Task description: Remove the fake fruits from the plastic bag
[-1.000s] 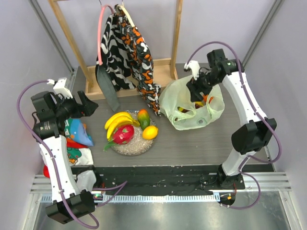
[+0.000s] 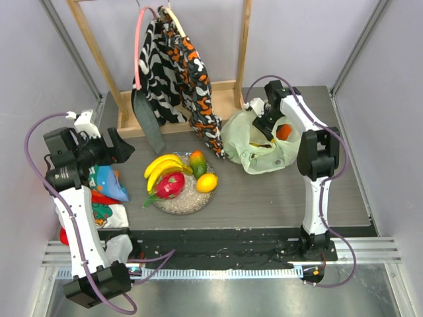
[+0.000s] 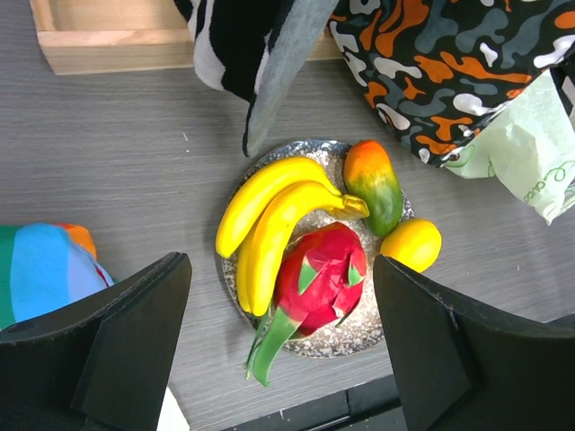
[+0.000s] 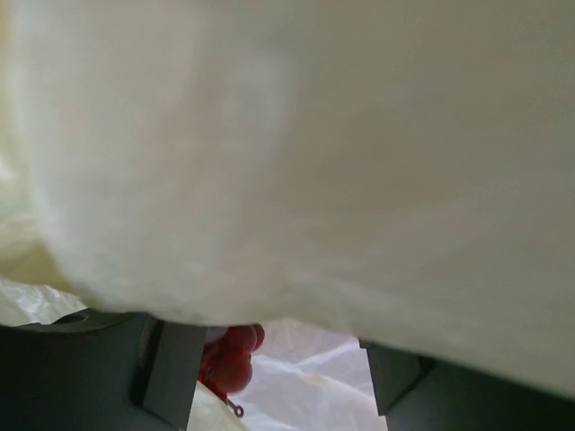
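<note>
The pale green plastic bag (image 2: pixel 254 158) lies at the right with its mouth open; an orange fruit (image 2: pixel 283 132) and a bit of yellow show inside. My right gripper (image 2: pixel 268 135) reaches into the bag, its fingers part open. In the right wrist view bag film covers most of the picture, and dark red grapes (image 4: pixel 232 364) appear between the fingers, beside the left one, not clearly gripped. My left gripper stands open and empty, left of the plate. On the plate (image 2: pixel 188 201) are bananas (image 2: pixel 162 168), a dragon fruit (image 2: pixel 170 185), a mango (image 2: pixel 197 163) and a lemon (image 2: pixel 207 183).
Patterned clothes (image 2: pixel 192 86) hang from a wooden rack (image 2: pixel 122 125) at the back, reaching down beside the bag. Folded colourful cloths (image 2: pixel 109 185) lie near the left arm. Bare table (image 2: pixel 277 205) spreads in front of the bag.
My right arm has moved down and left, deeper into the bag, and the bag's mouth has shifted and crumpled round it. The left arm and the plate of fruit are unmoved.
</note>
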